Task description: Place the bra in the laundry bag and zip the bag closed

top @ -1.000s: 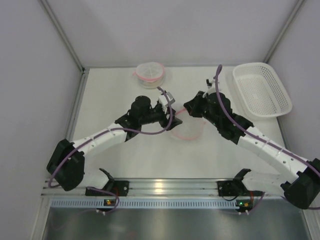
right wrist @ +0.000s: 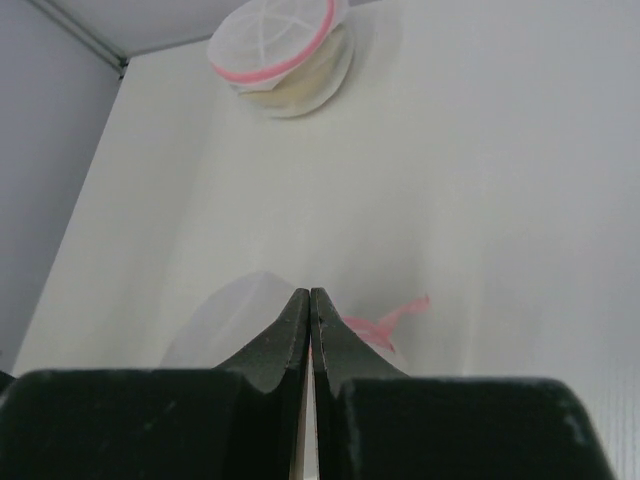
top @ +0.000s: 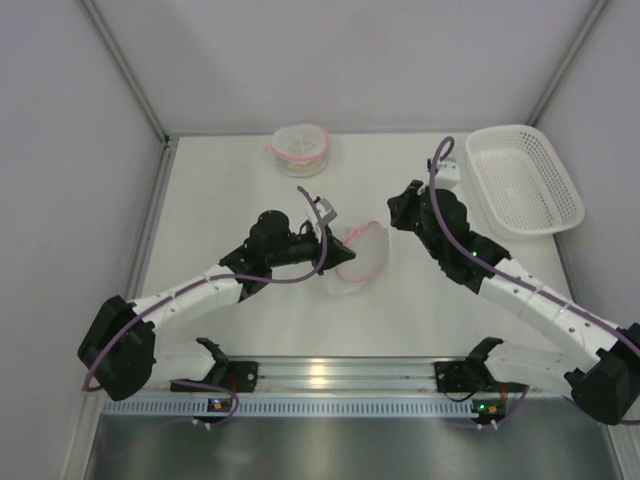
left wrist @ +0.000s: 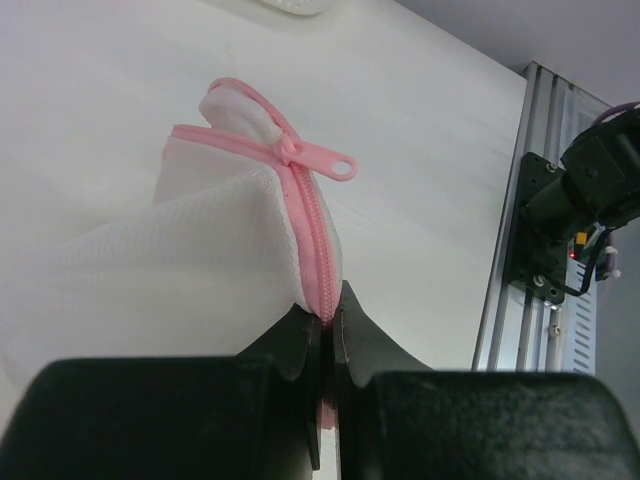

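My left gripper (top: 350, 250) is shut on the pink zip edge of the white mesh laundry bag (top: 372, 252). In the left wrist view the bag (left wrist: 190, 260) fans out leftward from the fingertips, and the pink zip pull (left wrist: 318, 158) sticks out to the right farther along the zip. My right gripper (top: 397, 213) is shut just right of the bag, apart from it in the top view, with nothing visible between its fingers. In the right wrist view the bag's pink end (right wrist: 400, 315) shows behind the fingertips. No bra can be made out.
A round mesh container with a pink band (top: 300, 145) sits at the back left, beige material under its band. At the back right stands an empty white perforated basket (top: 480, 195). The tabletop (top: 205, 190) is bare elsewhere.
The left gripper has moved left and toward the front, drawing the bag's edge with it. From beside the bag's pink end, the right gripper has shifted slightly right, leaving a gap.
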